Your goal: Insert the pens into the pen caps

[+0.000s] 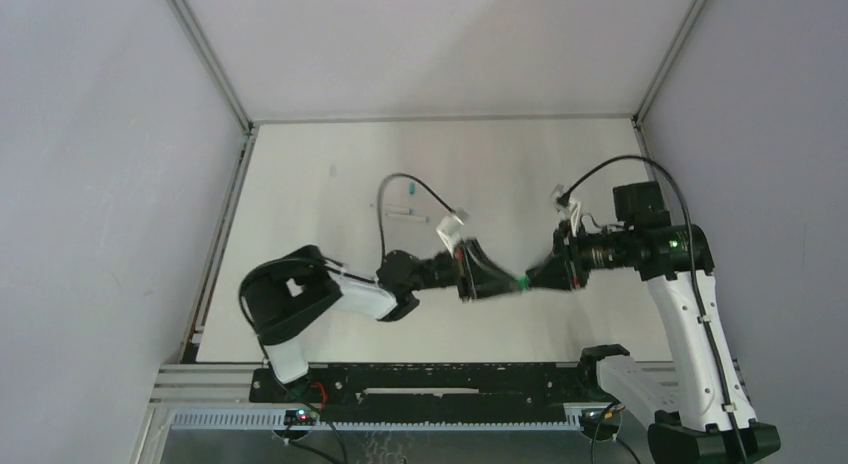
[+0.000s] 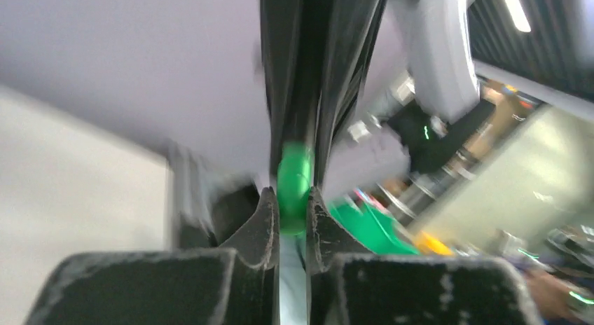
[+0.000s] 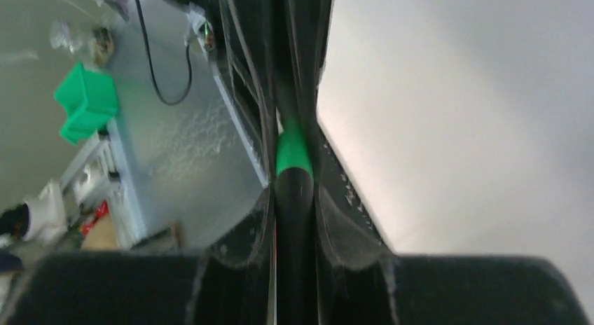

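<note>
Near the middle of the table, my left gripper and my right gripper meet tip to tip. A green piece shows between them. The left fingers are shut on the green piece. In the right wrist view, a dark cylindrical piece is gripped between the right fingers, its end against the green. Motion blur hides how far one part sits inside the other.
Two white pens lie at the back left of centre, with a small teal cap behind them. The left arm covers part of the table's left side. Front and back right table areas are clear.
</note>
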